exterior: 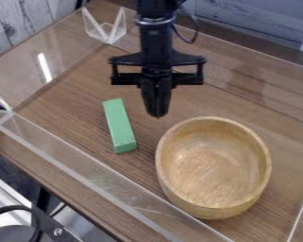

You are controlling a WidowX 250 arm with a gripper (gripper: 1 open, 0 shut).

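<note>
My gripper (pixel 157 99) hangs over the middle of the wooden table, shut with nothing visible between its fingers. Below it to the left lies a green block (pixel 120 126), long and upright in the view. Down and to the right of the gripper sits a large round wooden bowl (pixel 212 167), empty.
The wooden table (pixel 261 99) is bare to the right and behind the bowl. Clear plastic edging runs along the left and front, with a dark cable (pixel 15 219) at the lower left corner. A wall stands at the back.
</note>
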